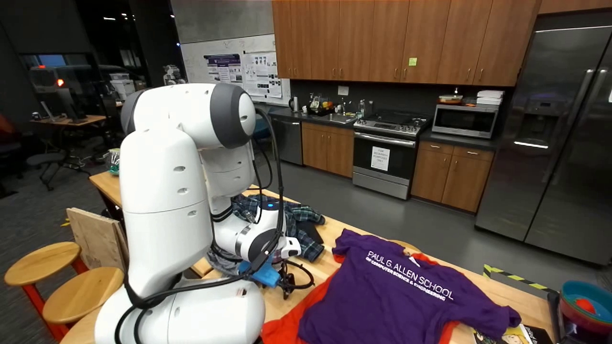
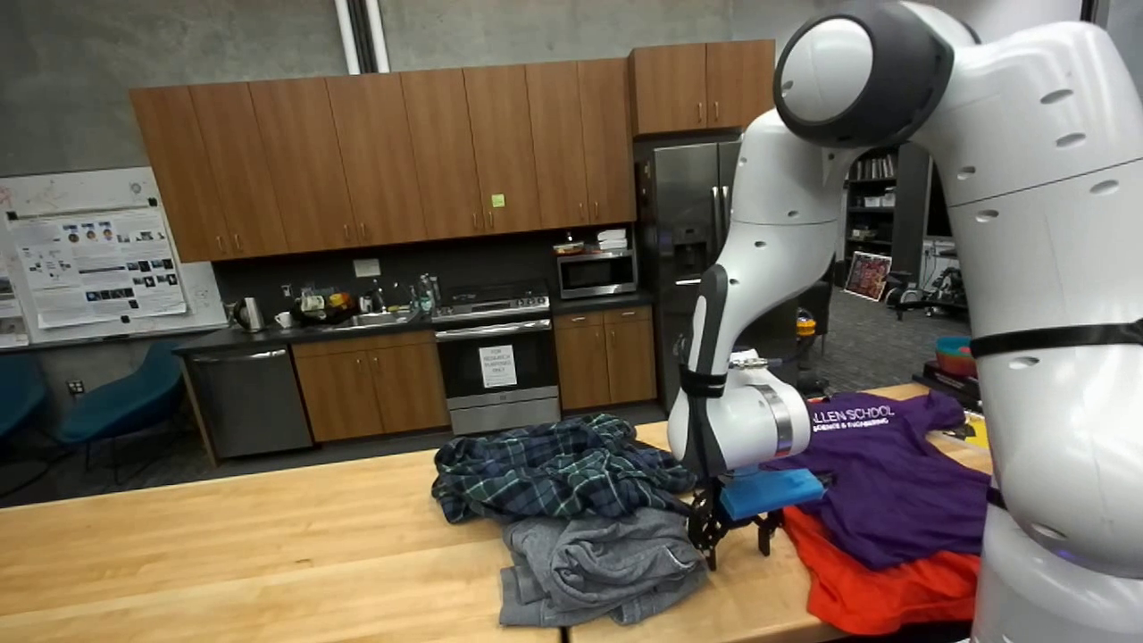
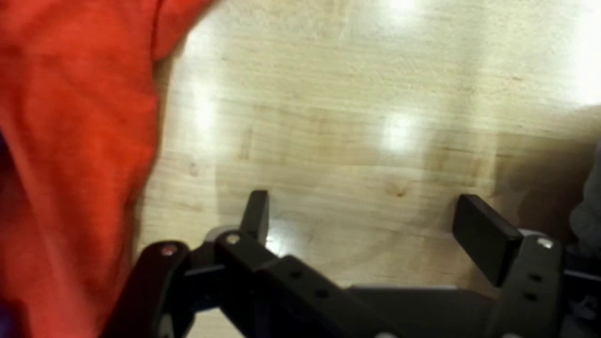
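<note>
My gripper is open above bare wood, its two black fingers wide apart with nothing between them. In the second exterior view the gripper [image 2: 737, 545] hangs low between two groups of clothes. Beside it lies a crumpled grey garment [image 2: 600, 563], with a dark green plaid shirt [image 2: 557, 471] heaped behind. On its other side a purple T-shirt [image 1: 378, 292] with white lettering is spread over a red garment [image 1: 281, 329]. The wrist view shows the red cloth [image 3: 84, 141] at the left and a sliver of grey cloth [image 3: 589, 208] at the right edge.
The wooden table [image 2: 268, 546] is clear along its left part in the second exterior view. A teal bowl [image 1: 586, 301] and a printed magazine [image 1: 513, 335] sit beyond the purple shirt. Wooden stools [image 1: 43, 263] stand beside the table.
</note>
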